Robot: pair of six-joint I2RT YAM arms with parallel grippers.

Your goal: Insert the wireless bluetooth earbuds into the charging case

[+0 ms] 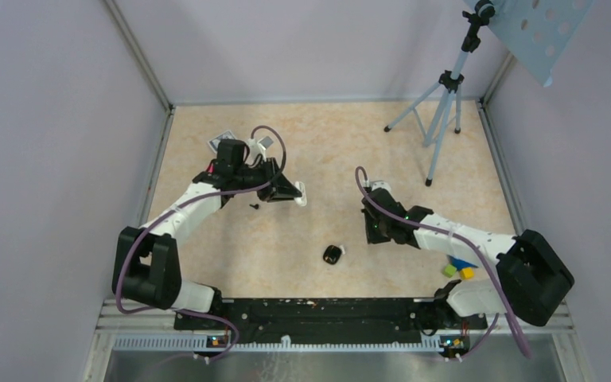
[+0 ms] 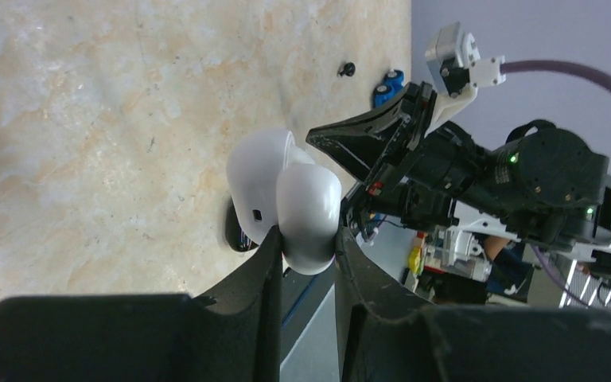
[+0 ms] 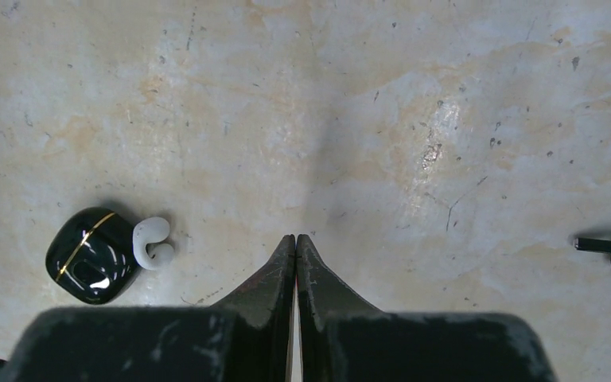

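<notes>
My left gripper is raised at centre-left in the top view, shut on a white charging case (image 2: 256, 179), whose rounded end (image 2: 308, 207) sits between the fingertips. The black rounded case (image 3: 89, 255) lies on the table near the front centre, with a small white curved earbud (image 3: 153, 243) beside its right side, touching or very close. My right gripper is shut with nothing between its fingers, above the bare table to the right of the black case.
A tripod (image 1: 437, 135) stands at the back right. Coloured blocks (image 1: 467, 273) lie at the front right. A small dark object (image 1: 254, 205) lies below the left arm. The table's middle is clear.
</notes>
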